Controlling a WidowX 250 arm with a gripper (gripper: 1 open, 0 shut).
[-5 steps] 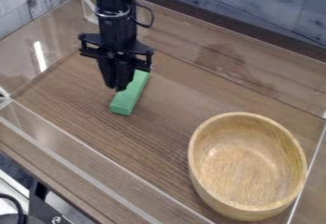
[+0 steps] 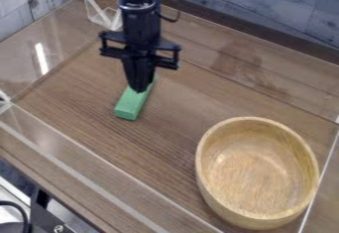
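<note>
The black robot arm hangs from the top of the view, with its gripper [image 2: 138,70] over the far end of a green rectangular block [image 2: 133,104]. The block lies flat on the wooden surface, left of centre, angled from lower left to upper right. The gripper is small and dark, and whether its fingers are open or shut is unclear.
A large cream round bowl [image 2: 255,171] sits at the lower right. The wooden table [image 2: 79,138] is clear around the block and to the upper right. A clear plastic item is at the left edge, with dark cables at the lower left.
The arm and gripper have moved a little to the right. The block appears in the same place, with slightly more of it hidden or shifted at its far end.
</note>
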